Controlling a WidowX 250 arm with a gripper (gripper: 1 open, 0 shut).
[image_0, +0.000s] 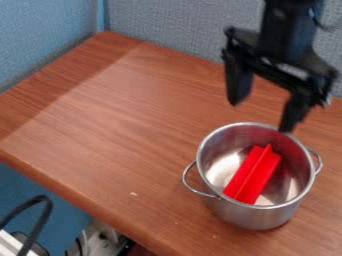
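A steel pot (278, 207) with two side handles stands at the lower right of the table. A red block (250, 178) lies inside it. My black gripper (278, 95) hangs above and just behind the pot, its fingers spread open, with nothing visible between them.
The wooden table (100, 120) is clear on the left and in the middle. Light blue padded walls (40, 40) border it at left and back. Black cables (34, 225) lie off the table at the lower left.
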